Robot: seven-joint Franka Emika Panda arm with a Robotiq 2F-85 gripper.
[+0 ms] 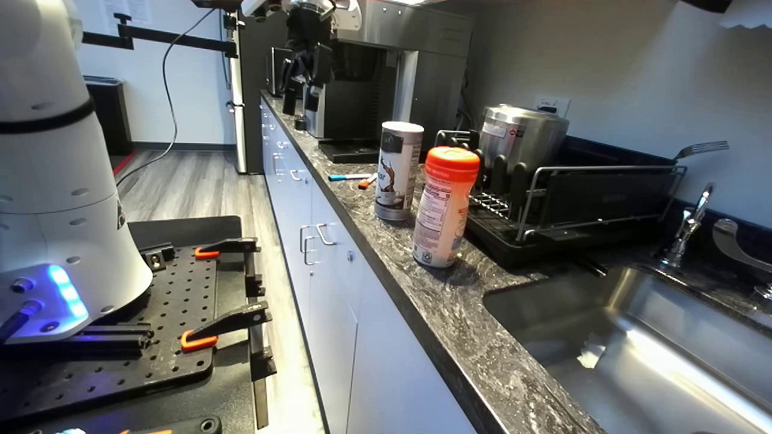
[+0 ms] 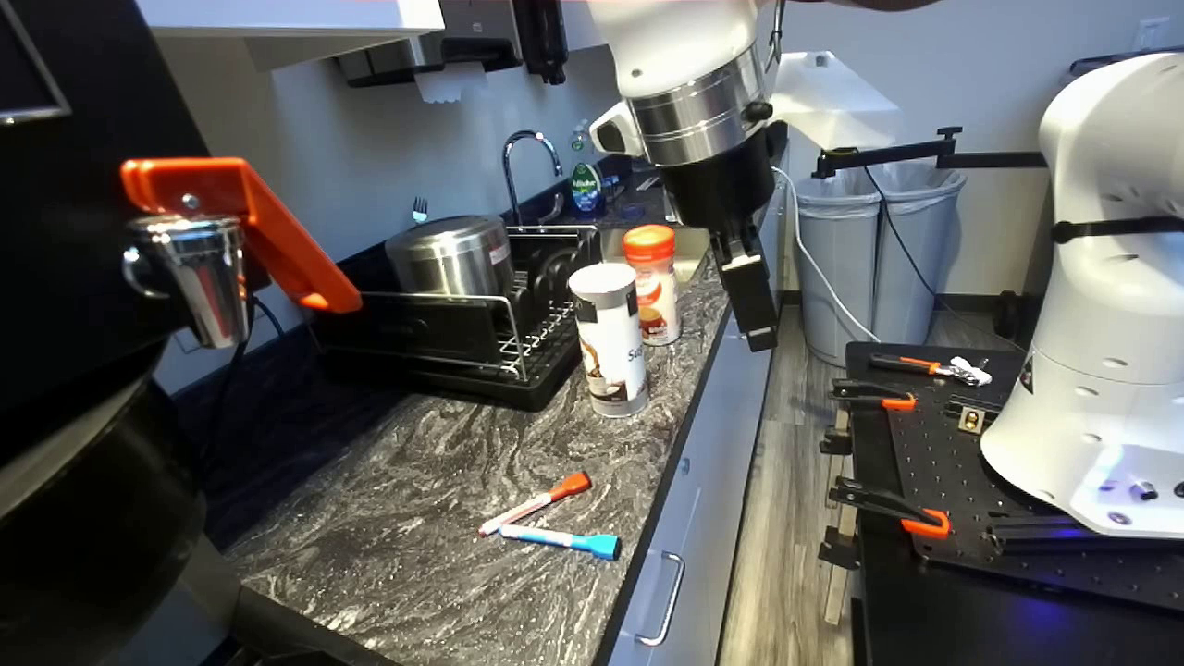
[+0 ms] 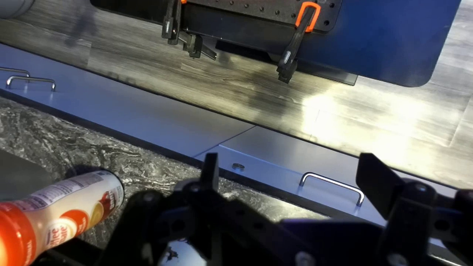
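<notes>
My gripper is open, its two black fingers wide apart with nothing between them. It hangs above the counter's front edge, clear of every object. A coffee creamer bottle [image 1: 446, 210] with a red lid stands upright beside the sink. Close by is an upright white sugar canister [image 2: 610, 344], only partly visible behind the gripper in the wrist view. Two markers lie on the counter, a red one [image 2: 535, 505] and a blue one [image 2: 561, 539], near each other.
A dish rack [image 1: 601, 195] holding a steel pot [image 1: 522, 137] stands against the wall. The sink [image 1: 651, 347] has a scrap of white in it. Bare countertop [image 2: 444, 577] lies around the markers. Cabinet handles [image 3: 332, 184] protrude below the edge.
</notes>
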